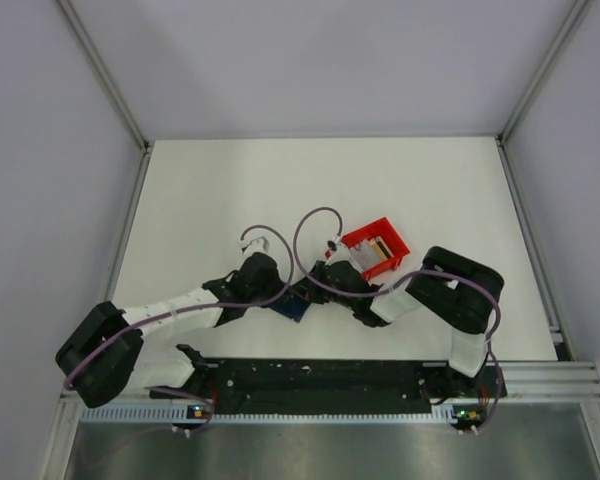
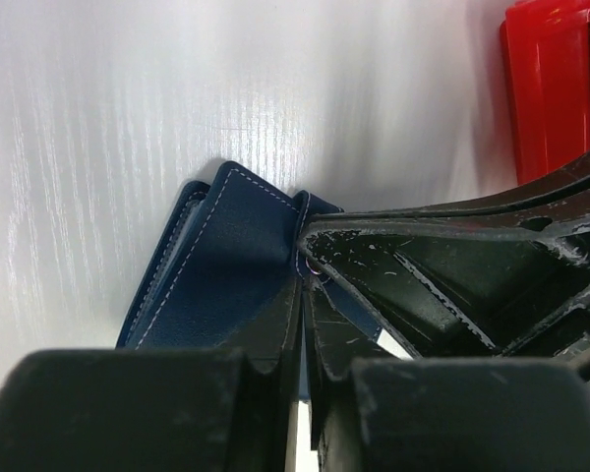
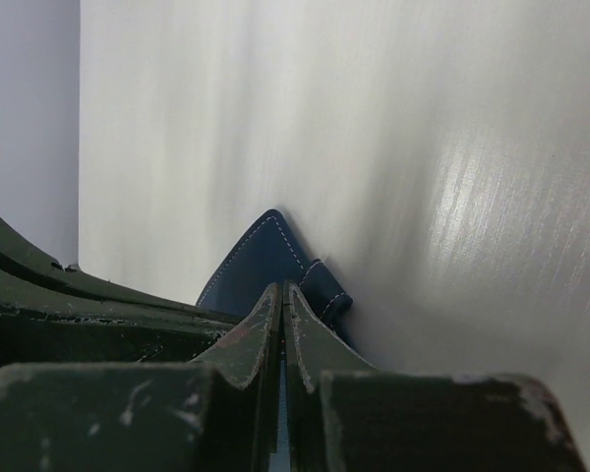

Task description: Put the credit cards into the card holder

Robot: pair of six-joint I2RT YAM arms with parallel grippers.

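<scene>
The dark navy card holder (image 1: 290, 310) with white stitching lies on the table below both grippers; in the left wrist view the holder (image 2: 206, 265) has a metal snap beside the other gripper's dark body. My left gripper is shut over the holder, nothing clear between its fingers. My right gripper is also shut at the holder's edge, near its strap (image 3: 323, 290); whether it pinches anything is hidden. The two grippers nearly meet over the holder in the top view.
A red tray (image 1: 388, 225) with dividers and cards sits behind my right arm; its red wall (image 2: 546, 98) shows at upper right in the left wrist view. The back and far left of the table are clear.
</scene>
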